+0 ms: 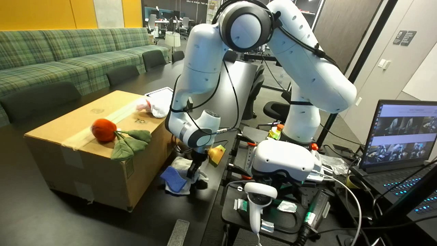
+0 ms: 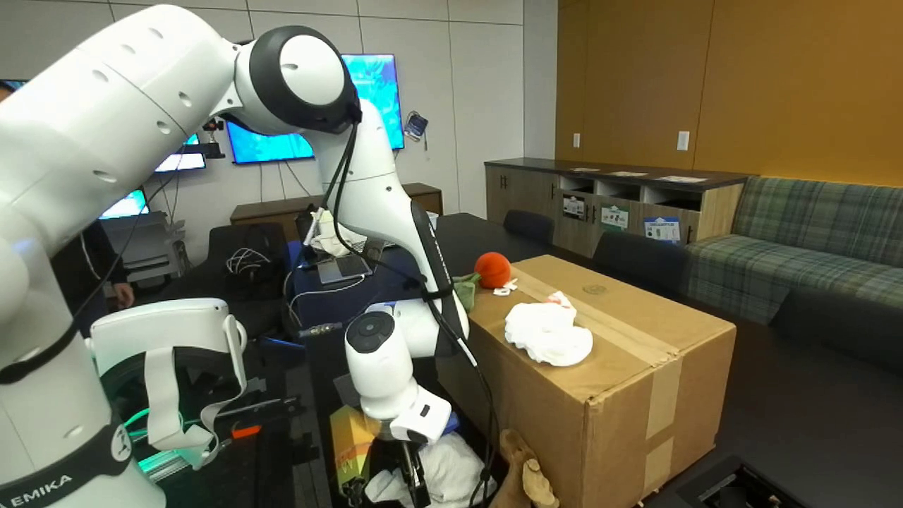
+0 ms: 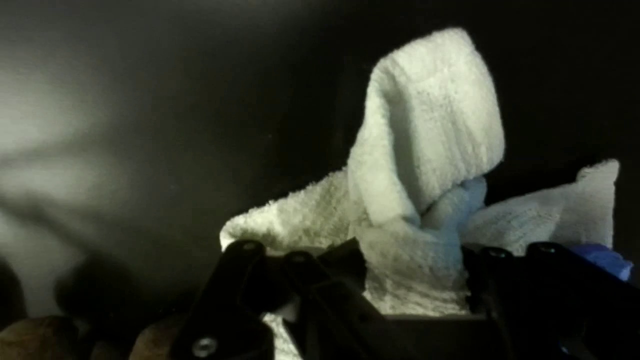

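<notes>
A rumpled whitish towel (image 1: 183, 166) lies on the dark table beside the cardboard box, and a blue cloth (image 1: 173, 179) rests on its near left part. My gripper (image 1: 191, 172) points down into the towel. Seen from the wrist, a bunched fold of the towel (image 3: 417, 264) passes between the black fingers, and the gripper is shut on it. A raised loop of the same fabric stands beyond the fingers. Only a corner of the blue cloth (image 3: 606, 259) shows at the right there. In exterior view 2, the arm and gripper hide part of the towel (image 2: 453, 470).
A large cardboard box (image 1: 86, 168) stands close to the gripper, carrying a round red plush toy with green leaves (image 1: 104, 130) and a white cloth item (image 1: 159, 106). A yellow part is fixed to my arm's wrist, above the table. Brown objects (image 2: 513, 461) lie between towel and box. Table space nearer exterior view 1 is clear.
</notes>
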